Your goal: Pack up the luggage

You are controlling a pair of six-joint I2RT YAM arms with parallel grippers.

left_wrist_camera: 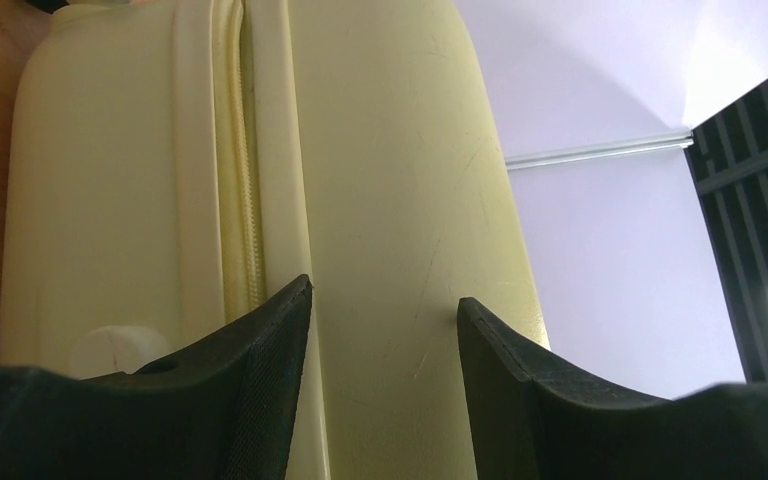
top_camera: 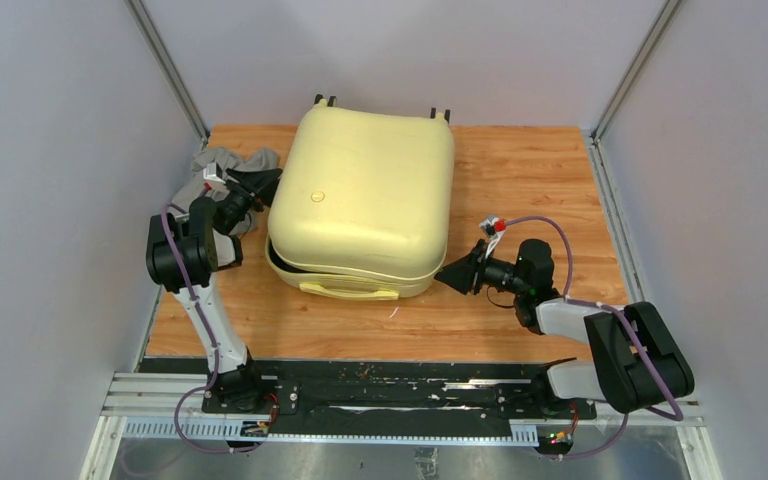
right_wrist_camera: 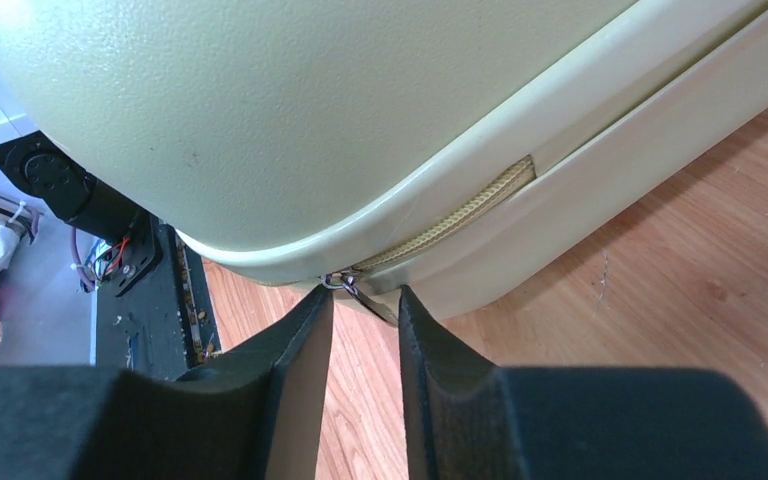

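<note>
The pale yellow suitcase (top_camera: 370, 195) lies on the wooden table with its lid down. A dark gap shows at its front left corner. Zip teeth (right_wrist_camera: 465, 215) run round the corner in the right wrist view, and a metal zip pull (right_wrist_camera: 370, 303) hangs there. My right gripper is part open, its fingertips on either side of the pull or just in front of it; whether they touch it I cannot tell. By the suitcase's left side stands my left gripper, part open, facing the case wall with nothing seen between its fingers.
Grey cloth (top_camera: 245, 160) lies at the back left, partly under the left arm. The yellow handle (top_camera: 350, 292) is on the suitcase's front. Bare wooden table (top_camera: 530, 180) extends to the right of the case.
</note>
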